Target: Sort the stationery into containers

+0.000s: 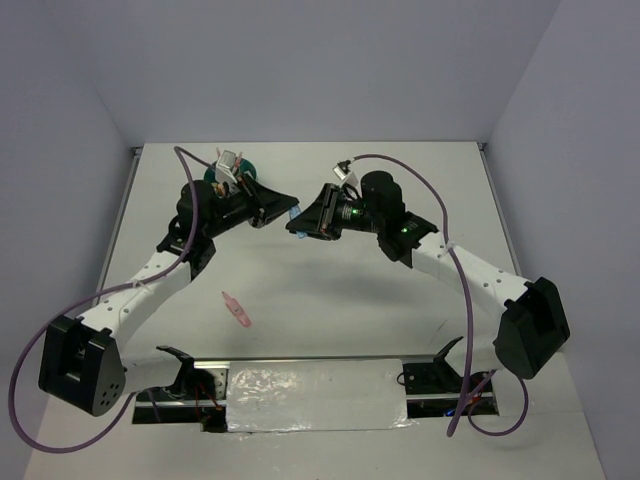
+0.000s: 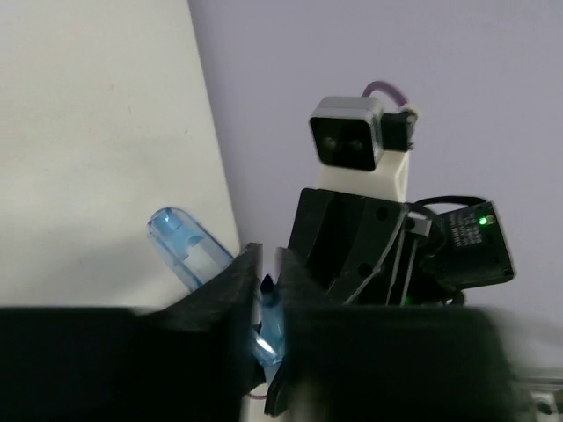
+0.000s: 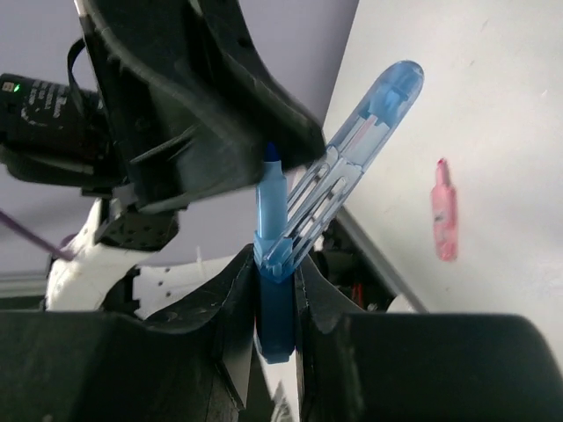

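Note:
A light-blue pen with a clear clip (image 3: 274, 308) is held upright in my right gripper, which is shut on it. My left gripper (image 1: 285, 205) reaches over its top from the left, its dark fingers at the pen's tip in the right wrist view; in the left wrist view they are blurred, so their exact opening is unclear. A pink marker (image 1: 237, 309) lies on the white table at front left. A teal container with pens (image 1: 246, 167) stands at back left, partly hidden by my left arm.
The white table (image 1: 400, 300) is largely clear in the middle and right. Grey walls surround it, and both arms meet above its centre.

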